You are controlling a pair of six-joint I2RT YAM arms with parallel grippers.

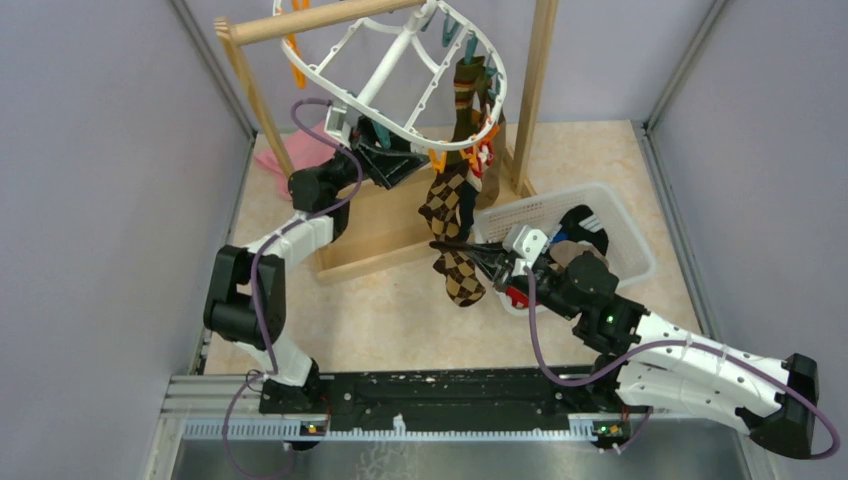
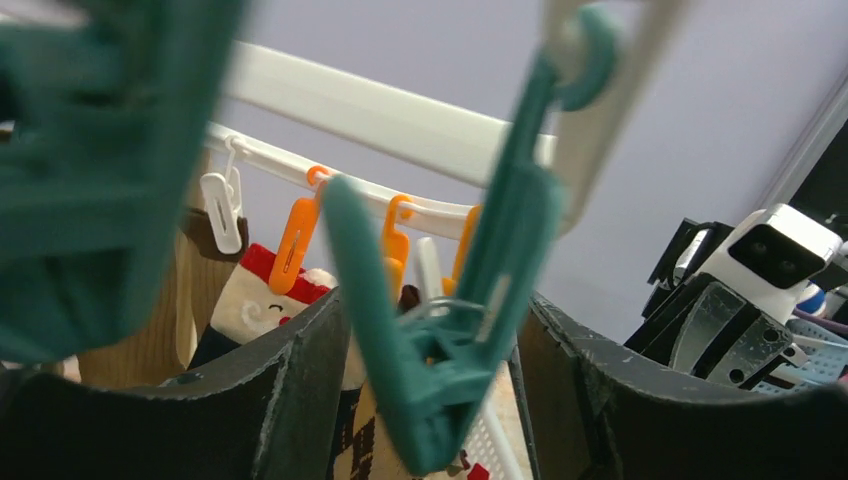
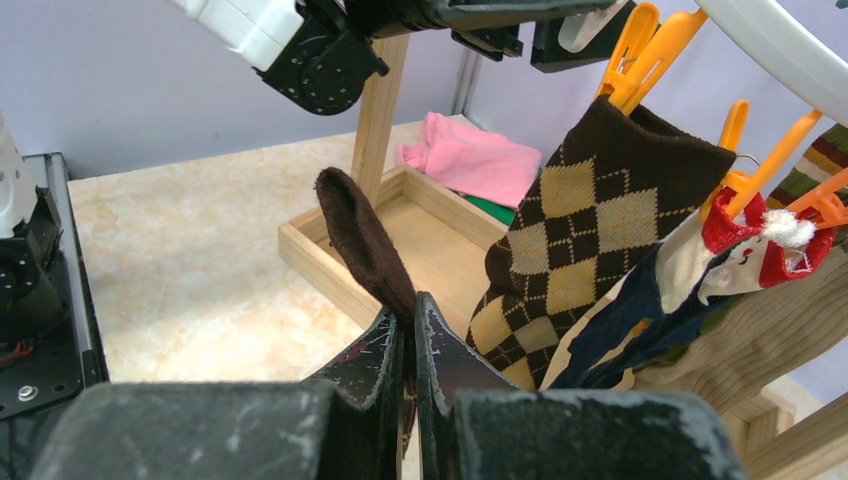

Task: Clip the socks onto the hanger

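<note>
The white round hanger (image 1: 388,73) hangs from the wooden frame, socks on its right side in orange clips (image 3: 645,60). My left gripper (image 1: 410,160) is raised under the front rim, open, among teal clips (image 2: 440,380) that appear close and blurred in the left wrist view; nothing visible is held. My right gripper is shut on a brown argyle sock (image 1: 460,275), whose dark cuff (image 3: 360,240) sticks out past the fingertips. Other hanging socks include an argyle one (image 3: 575,240) and a red-and-white one (image 3: 690,255).
A white basket (image 1: 630,250) of socks stands at the right. A wooden tray (image 3: 310,260) sits under the hanger, with pink cloth (image 3: 470,160) behind it. The front left of the table is clear.
</note>
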